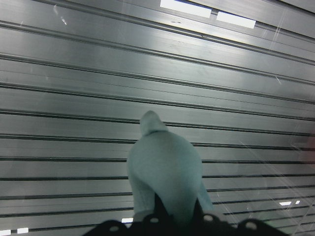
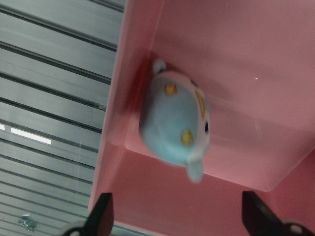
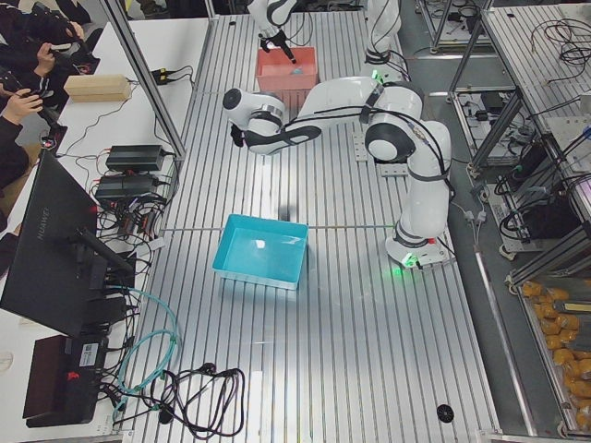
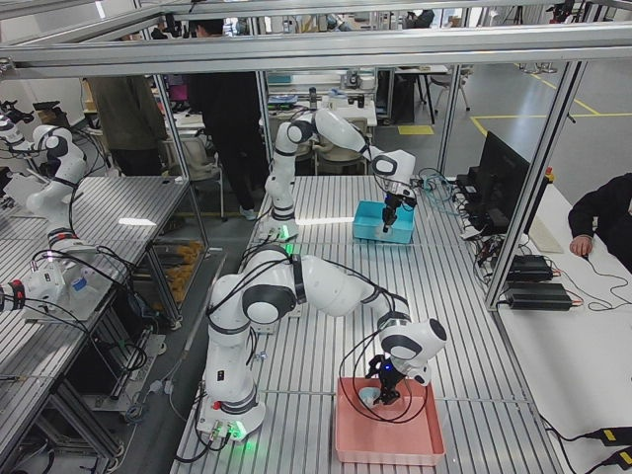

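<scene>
My left gripper is shut on a pale blue plush toy [image 1: 165,172], which hangs above the grooved table. In the camera left view that arm's head is above the table beyond the empty cyan bin [image 3: 259,240]. My right gripper stands open over the pink bin [image 2: 236,59]. A second plush toy [image 2: 172,123], light blue with yellow patches, lies inside against the bin's wall, between and ahead of the fingertips in the right wrist view.
The table [image 3: 323,341] is clear between the bins and in front of the cyan one. A monitor [image 3: 51,245], power boxes and cables line one side, with coiled cables [image 3: 199,397] at the near corner. Metal frame posts stand along the edges.
</scene>
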